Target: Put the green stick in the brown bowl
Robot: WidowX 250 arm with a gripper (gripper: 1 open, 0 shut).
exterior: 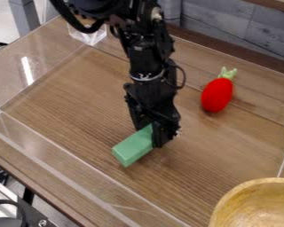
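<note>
The green stick point(134, 149) lies on the wooden table in front of the arm, its upper end partly covered by the gripper. My black gripper point(154, 129) points down at that upper end, and the finger surfaces there are hard to make out. Whether the fingers are closed on the stick does not show. In the bottom right corner is the bowl point(254, 209), yellowish-tan and cut off by the frame's edge; it stands well apart from the stick.
A red vegetable-like toy point(218, 94) with a green top rests to the right of the arm. Bare wood point(61, 111) spreads over the left side. Grey wall boards point(257, 31) border the table at the back right.
</note>
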